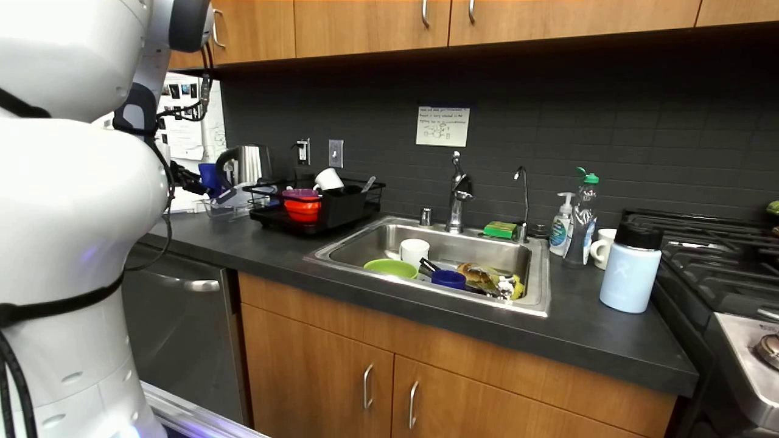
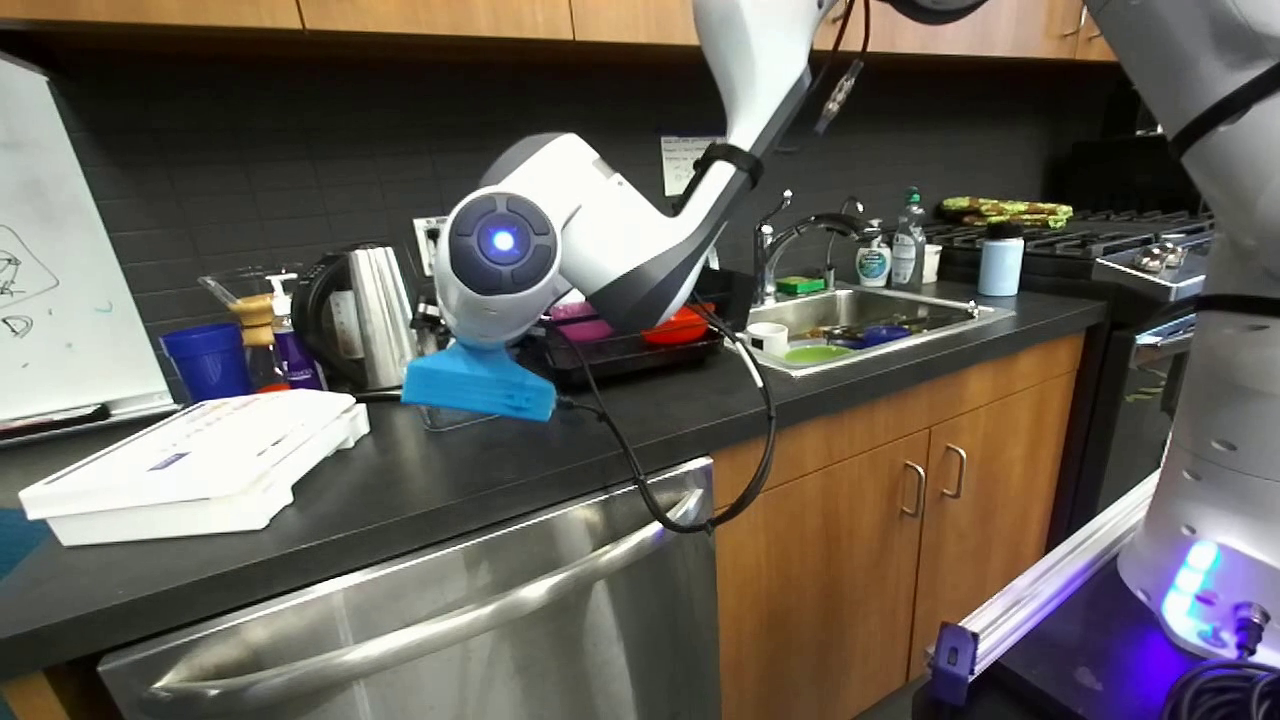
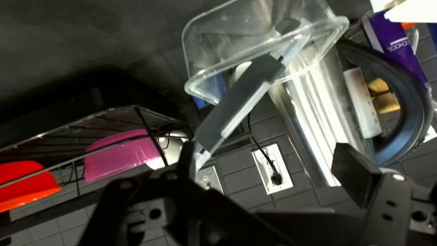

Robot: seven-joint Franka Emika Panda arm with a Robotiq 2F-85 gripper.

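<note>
In the wrist view, my gripper is open, its dark fingers [image 3: 356,174] wide apart with nothing visibly gripped. Beyond them a clear plastic container [image 3: 192,45] stands in front of the steel kettle [image 3: 317,119]. A tool with a dark grey handle [image 3: 239,106] slants across the container, one end appearing close to the left finger; whether they touch I cannot tell. From exterior view 1, the gripper [image 1: 191,179] shows small and dark above the counter, left of the kettle [image 1: 253,163]. The arm largely hides it in exterior view 2.
A black dish rack [image 1: 343,208] holds bowls and a white mug beside the clear container. Exterior view 2 has a white box [image 2: 198,456] and a blue cup [image 2: 210,360] at left. Dishes lie in the sink [image 1: 347,248]. Bare counter [image 2: 576,426] lies along the front.
</note>
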